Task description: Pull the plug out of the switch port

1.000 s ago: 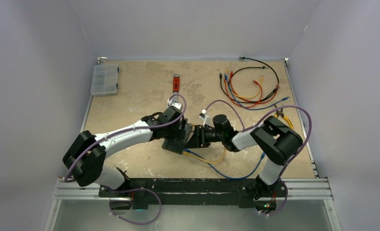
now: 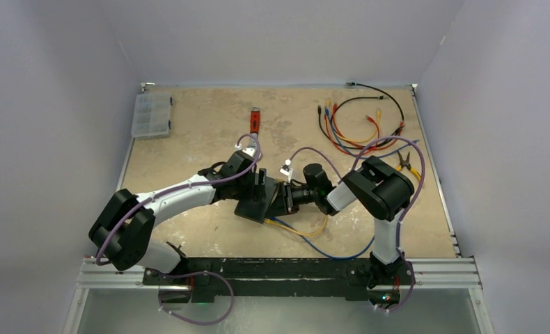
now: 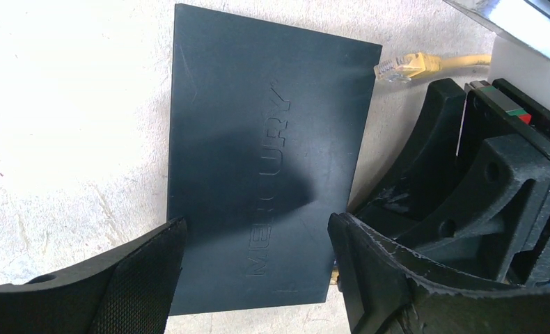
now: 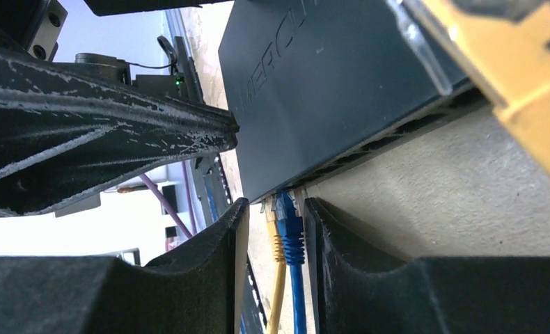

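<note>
The dark switch point(image 3: 258, 167), embossed MERCURY, lies flat on the board. My left gripper is part open over it, its fingers point(image 3: 119, 278) apart on either side of its near part. In the right wrist view a blue plug point(image 4: 287, 209) and a yellow plug point(image 4: 272, 217) sit side by side at the port edge of the switch point(image 4: 328, 83). My right gripper stands part open, its two fingertips to either side of these plugs with gaps showing. A loose yellow cable end point(image 3: 411, 67) with a clear connector lies beside the switch's far corner.
Red-handled tool point(image 2: 255, 122) lies behind the switch; coiled cables point(image 2: 363, 129) and yellow-handled pliers point(image 2: 408, 167) are at the right. A clear box point(image 2: 151, 115) stands at the back left. The two grippers are close together over the switch.
My right gripper has shifted left towards the switch, its arm bending inward. The left gripper moved slightly left earlier and has since stayed nearly still.
</note>
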